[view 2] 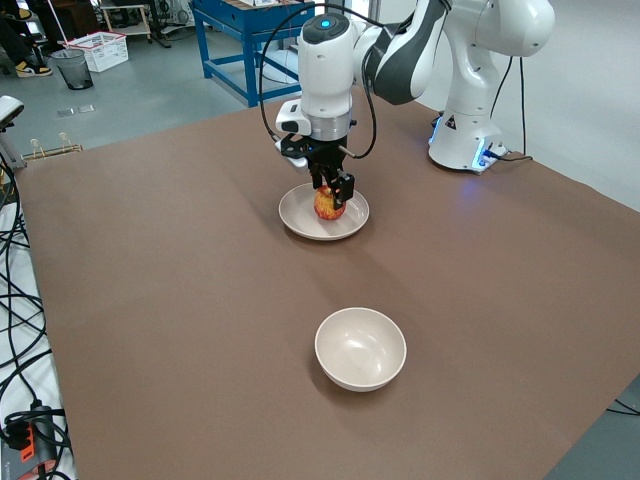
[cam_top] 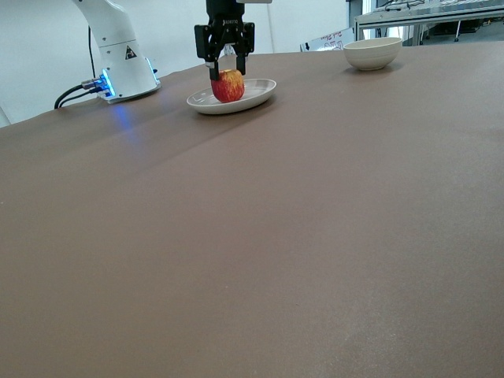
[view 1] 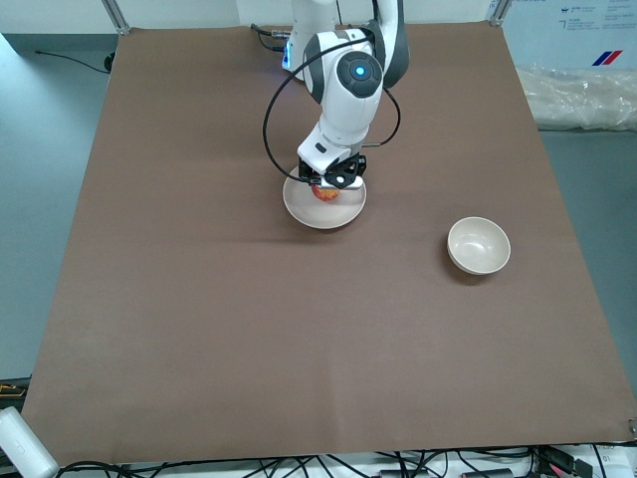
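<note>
A red-and-yellow apple (cam_top: pixel 227 88) rests on or just above a white plate (view 2: pixel 300 220). My gripper (cam_top: pixel 227 69) is lowered over it, a black finger on each side of the apple in the top view; whether they grip it is unclear. In the left view the gripper housing mostly hides the apple. A white bowl (view 1: pixel 479 245) stands empty on the brown table, apart from the plate; in the top view it is behind and to the right.
The brown table (view 1: pixel 299 339) is clear around the plate and bowl. The arm's base (view 2: pixel 465 145) with its cables stands at the back edge; more cables run along the table's outer edge.
</note>
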